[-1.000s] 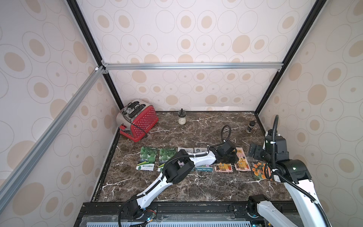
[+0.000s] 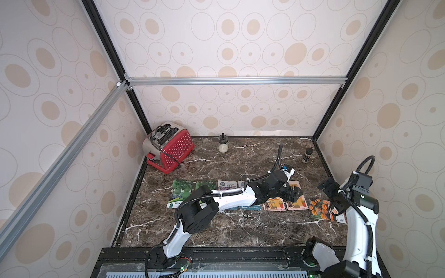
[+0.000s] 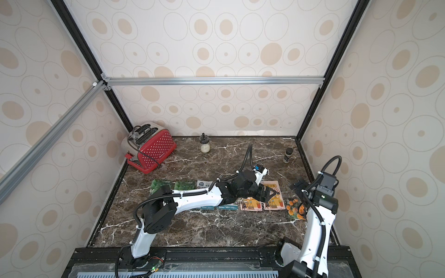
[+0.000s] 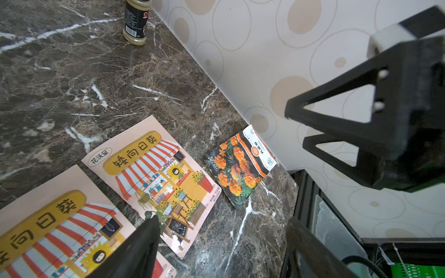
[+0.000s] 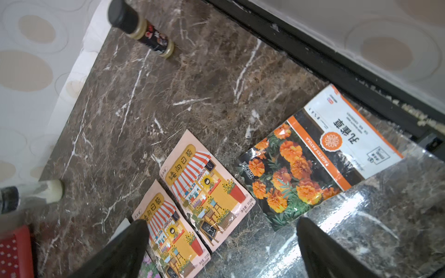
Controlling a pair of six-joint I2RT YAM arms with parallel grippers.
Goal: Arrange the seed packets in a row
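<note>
Two green packets (image 2: 182,191), grey-and-teal packets (image 2: 227,184) and two peach sunflower packets (image 5: 207,194) lie side by side across the table. To their right a marigold packet (image 5: 296,162) lies flat and turned at an angle, apart from the nearest sunflower packet. My left gripper (image 2: 290,196) hovers over the sunflower packets, open and empty; its blurred fingers (image 4: 134,252) stand wide apart. My right gripper (image 2: 324,185) is raised near the marigold packet, also open, with nothing between its fingers. The left arm hides parts of the middle packets.
A red toaster (image 2: 171,148) stands at the back left, a lidded jar (image 2: 223,143) at the back middle. A small spice bottle (image 2: 307,155) is at the back right, close to the wall. The table's front strip is clear.
My left gripper has moved a little to the right over the sunflower packets. My right arm has swung, its wrist shifting right and turning. The packets lie as before.
</note>
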